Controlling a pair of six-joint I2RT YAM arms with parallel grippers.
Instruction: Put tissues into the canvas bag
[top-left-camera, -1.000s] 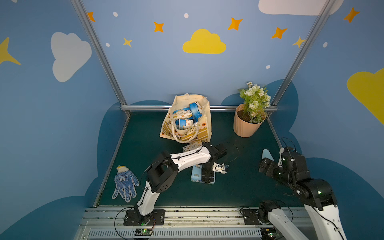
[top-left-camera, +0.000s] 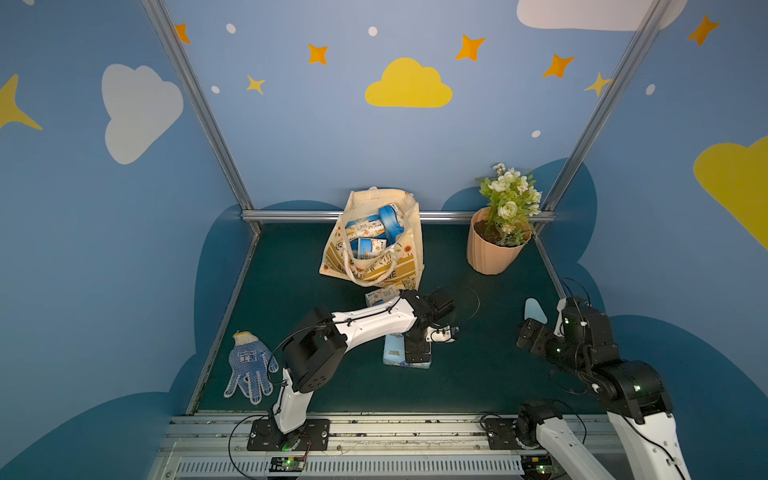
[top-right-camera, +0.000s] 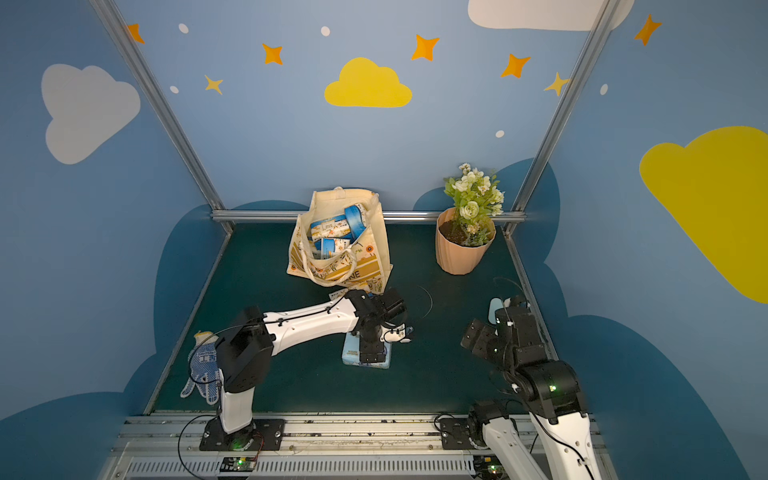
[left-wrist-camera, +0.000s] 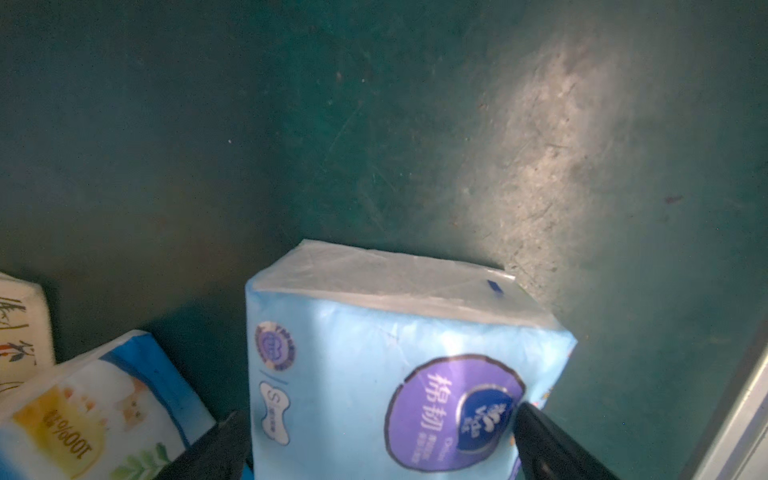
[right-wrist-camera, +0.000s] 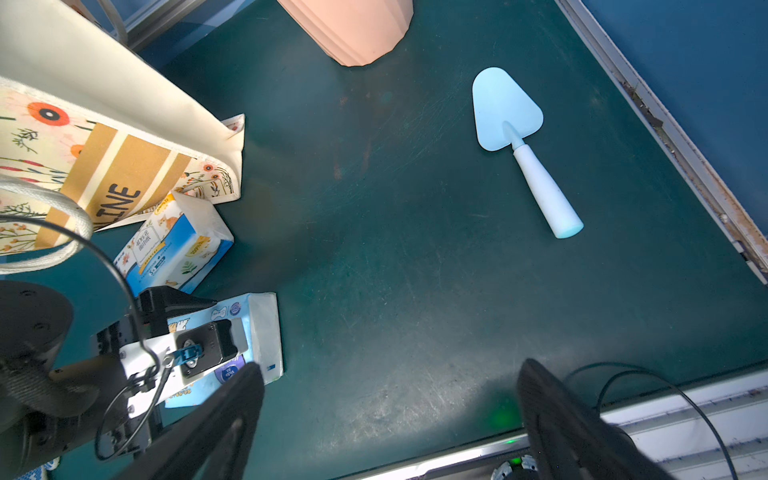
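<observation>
The cream canvas bag stands open at the back, with several blue-and-white tissue packs inside. A light-blue tissue pack with a purple circle lies on the table in front of it. My left gripper is over this pack, open, one finger toward each side; whether they touch it I cannot tell. Between that pack and the bag rests another blue, white and orange pack, close to the bag's base. At the right, my right gripper hangs open with nothing between its fingers.
A pink flowerpot with white flowers stands at the back right. A pale-blue trowel lies at the right, and a blue-white glove at the front left. Bare table stretches between the packs and the trowel.
My left arm has shifted slightly left and toward the front over the light-blue pack. The right arm has barely moved; bag and packs look unchanged.
</observation>
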